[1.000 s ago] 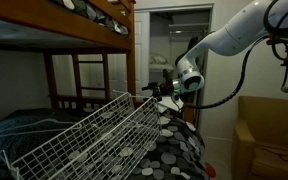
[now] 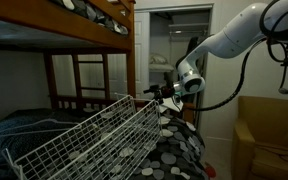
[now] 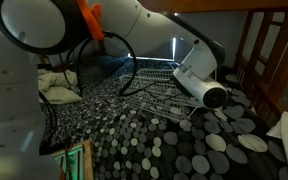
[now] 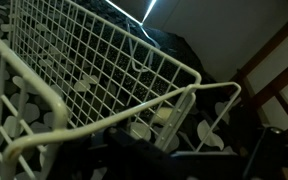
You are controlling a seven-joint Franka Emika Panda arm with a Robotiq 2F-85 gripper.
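A white wire basket (image 2: 96, 142) stands on the dark bedding with pale round dots, near the bunk bed. My gripper (image 2: 163, 93) is by the basket's far right upper corner. In the wrist view the dark fingers of the gripper stand wide apart at the bottom edge, so it is open. The basket's corner and rim (image 4: 174, 97) reach into the space in front of them; whether a finger touches the wire, I cannot tell. In exterior view 2 the arm hides the gripper's fingers, and the wire basket (image 3: 149, 88) shows behind the arm.
A wooden bunk bed (image 2: 137, 50) rises beside the basket. A tan armchair (image 2: 268, 135) stands at the right. Inside the basket, a thin white wire hook (image 4: 141, 50) shows. Dotted bedding (image 3: 174, 150) lies open in front of the basket.
The arm's wrist has sunk slightly toward the basket's corner. The basket looks unmoved.
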